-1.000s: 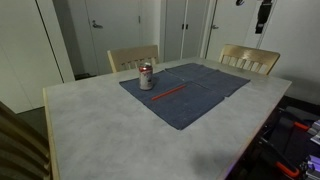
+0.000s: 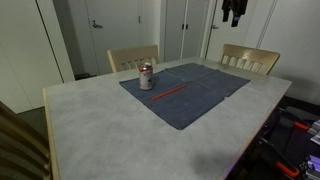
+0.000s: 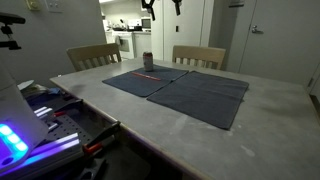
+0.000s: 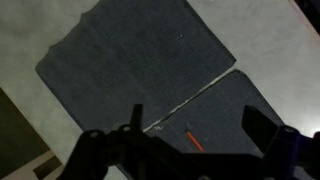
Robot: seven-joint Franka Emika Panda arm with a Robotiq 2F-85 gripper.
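Note:
High above the table hangs my gripper, its fingers wide apart with nothing between them. In the wrist view, black fingers show at the lower edge, over dark cloth mats. A thin red-orange stick, perhaps a pen, appears between and below the fingers. From outside, that stick lies flat on one dark mat. A can-like container with a reddish top stands upright by the mat's far left part. The can is out of sight in the wrist view.
Two mats lie side by side, the second mat being bare. Wooden chairs stand along the table. Much of the pale tabletop is clear.
In exterior view 1, my gripper has moved left and stays high above the table. The can, stick and mats have not moved.

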